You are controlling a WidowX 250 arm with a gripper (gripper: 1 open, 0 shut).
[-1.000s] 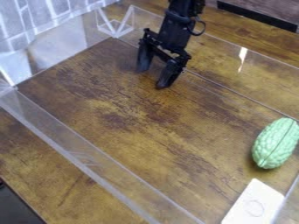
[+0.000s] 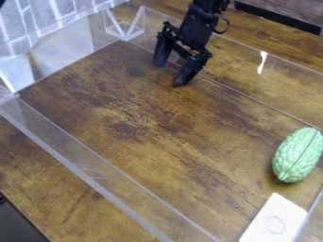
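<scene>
The black robot arm comes down from the top of the view, and its gripper (image 2: 177,64) is low over the back part of the wooden board (image 2: 139,132), near the clear back wall. Its dark fingers are open, with nothing between them. A pale green ridged melon-like object (image 2: 297,152) lies at the right, well apart from the gripper.
Clear low walls edge the board at the left and back. A white flat object with a ring on it (image 2: 273,220) sits at the lower right. The middle and front of the board are clear.
The arm and gripper have shifted slightly up and toward the back of the board. The green object and the white object have not moved.
</scene>
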